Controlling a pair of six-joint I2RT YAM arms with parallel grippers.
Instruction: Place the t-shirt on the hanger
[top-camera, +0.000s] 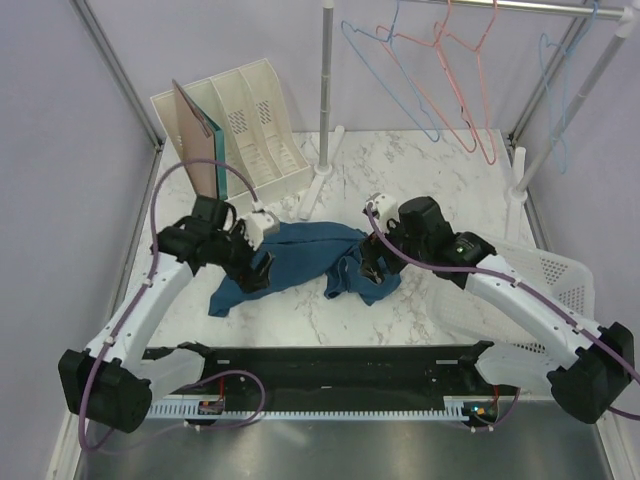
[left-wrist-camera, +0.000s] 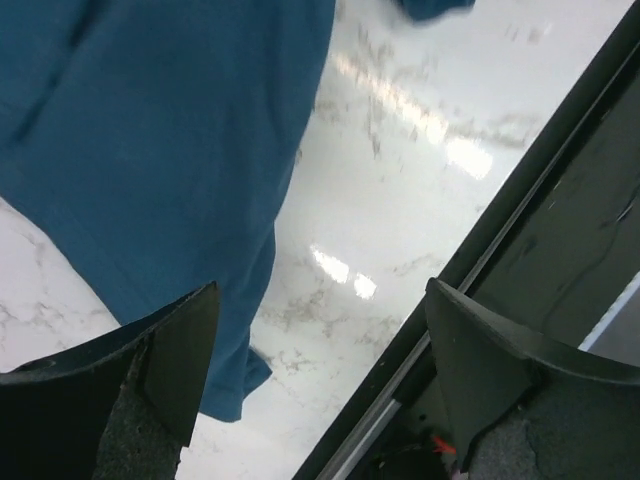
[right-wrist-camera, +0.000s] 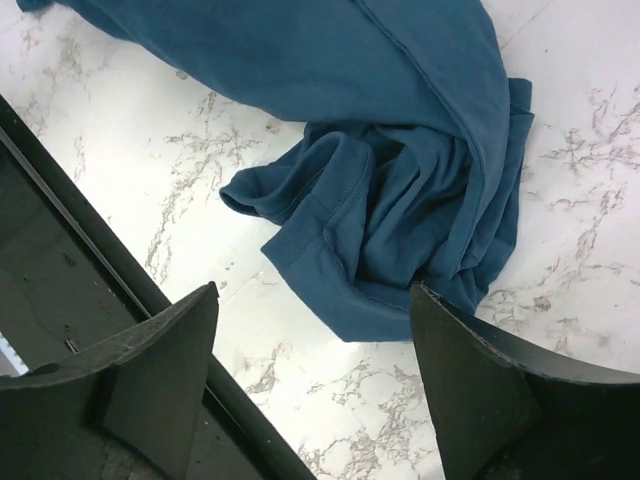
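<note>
The dark blue t shirt (top-camera: 290, 258) lies crumpled on the white marbled table, with a bunched end at the right (right-wrist-camera: 380, 210) and a narrow tip toward the left front (left-wrist-camera: 200, 160). My left gripper (top-camera: 256, 268) hovers over its left part, fingers apart with nothing between them. My right gripper (top-camera: 380, 258) stands above the bunched right end, open and empty. Blue and pink hangers (top-camera: 420, 100) hang from the metal rail (top-camera: 520, 6) at the back right of the top view.
A cream slotted rack (top-camera: 262, 120) with upright boards stands at the back left. A white perforated basket (top-camera: 560, 275) is at the right. Rail posts (top-camera: 325, 80) rise at the back. Bare table lies along the front and around the shirt.
</note>
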